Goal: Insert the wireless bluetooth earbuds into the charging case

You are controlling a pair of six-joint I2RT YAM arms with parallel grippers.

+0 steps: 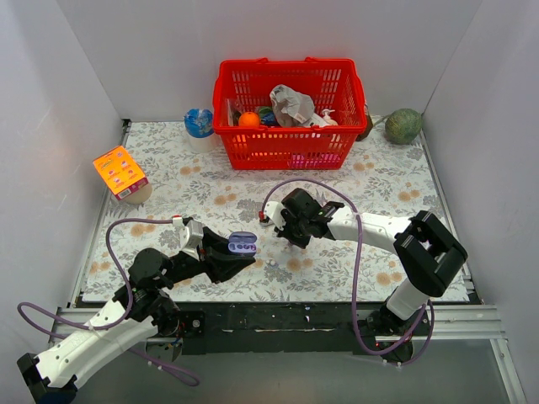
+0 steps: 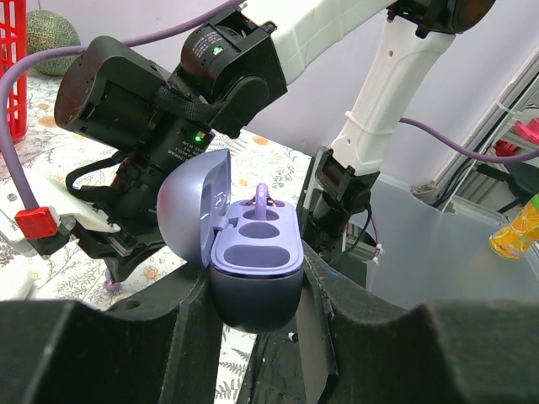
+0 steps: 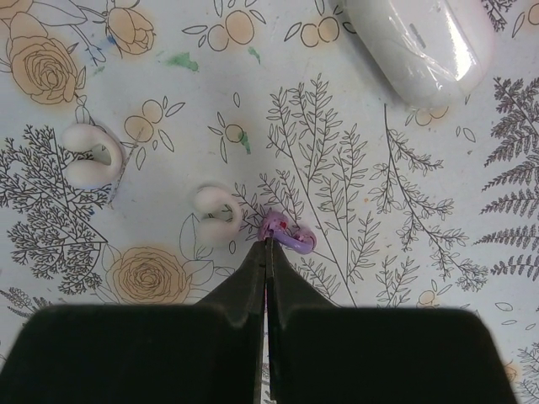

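Note:
In the left wrist view an open lilac charging case point(image 2: 257, 290) is held upright, my left gripper shut on it. One purple earbud point(image 2: 262, 200) stands in the far end of the case; the wells nearer the camera look empty. Another purple earbud point(image 3: 290, 235) lies on the table in the right wrist view. Just at its near side, my right gripper is shut with nothing between its fingers, the tips meeting below the earbud's band. Whether the tips touch it cannot be made out.
Two white earbuds point(image 3: 220, 215) point(image 3: 92, 156) lie to the left of the purple one. A white case point(image 3: 425, 46) sits at the upper right. Behind the arms stands a red basket point(image 1: 286, 151); table between basket and arms is clear.

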